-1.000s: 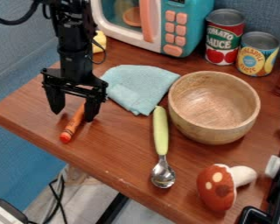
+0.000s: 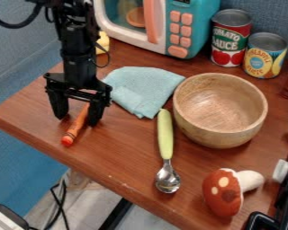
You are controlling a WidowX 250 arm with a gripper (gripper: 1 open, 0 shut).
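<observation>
My black gripper [image 2: 76,112] hangs low over the left part of the wooden table, its fingers spread apart around the upper end of an orange carrot-like object [image 2: 72,134] lying on the wood. Right of it are a folded light-blue cloth [image 2: 143,88], a spoon with a pale green handle [image 2: 166,137], a wooden bowl [image 2: 219,112] and a toy mushroom [image 2: 223,190].
A teal toy microwave [image 2: 155,22] stands at the back, with a tomato can [image 2: 229,40] and a yellow-label can [image 2: 265,58] beside it. Black equipment [image 2: 281,198] is at the right edge. The front-left table edge [image 2: 62,154] is near the gripper.
</observation>
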